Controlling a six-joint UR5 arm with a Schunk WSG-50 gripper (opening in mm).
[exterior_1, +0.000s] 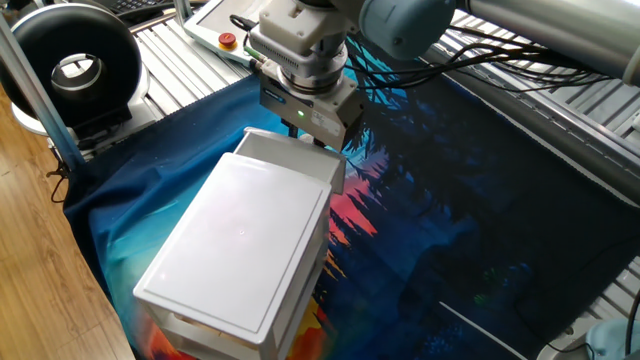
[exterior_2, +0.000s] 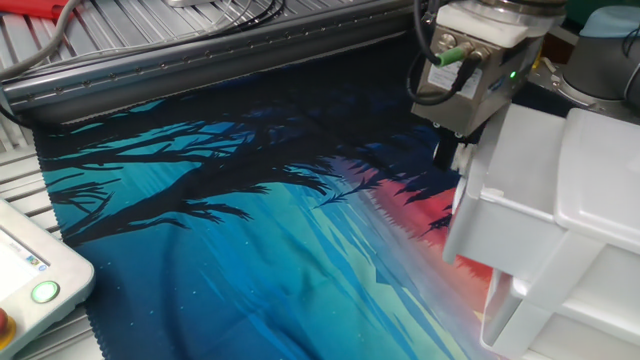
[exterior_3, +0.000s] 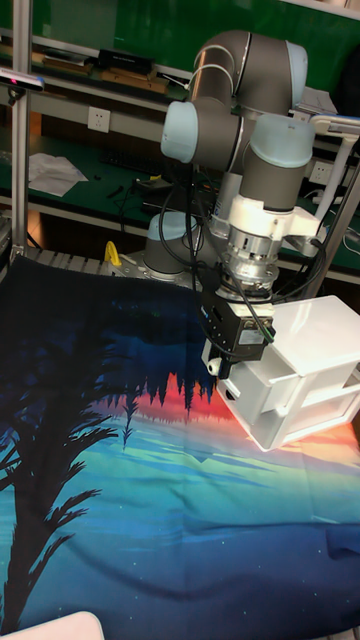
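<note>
A white drawer unit stands on the printed cloth, its top drawer pulled partly out towards my gripper. In exterior view 2 my gripper points down just in front of that drawer's face, by a small pale knob. From exterior view 3 the dark fingers also appear close against the drawer front. Whether the fingers are apart or closed on the knob cannot be made out. No contents show in the visible part of the drawer.
The patterned cloth is bare across most of the table. A teach pendant with a red button lies at one edge. A black round object stands at the back left, and cables hang beside the arm.
</note>
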